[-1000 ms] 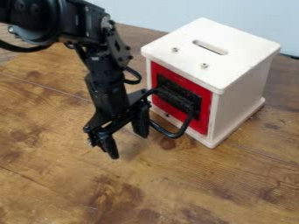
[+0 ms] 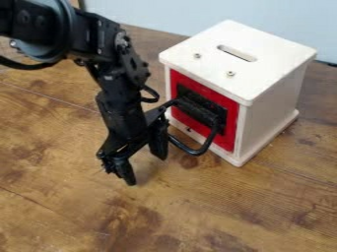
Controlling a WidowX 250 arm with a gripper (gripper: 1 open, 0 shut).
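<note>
My black gripper [image 2: 142,157] hangs low over the wooden table at centre left, its two fingers apart with nothing seen between them. To its right stands a white wooden box [image 2: 267,96] with a slot and screw heads on top. Its red front [image 2: 234,133] faces my gripper and carries a black fitting with a dark loop sticking out toward me.
The wooden table [image 2: 145,217] is clear in front and at the left. A pale wall or surface runs behind the box at the top.
My arm has shifted very slightly to the left and down; the box stands where it was.
</note>
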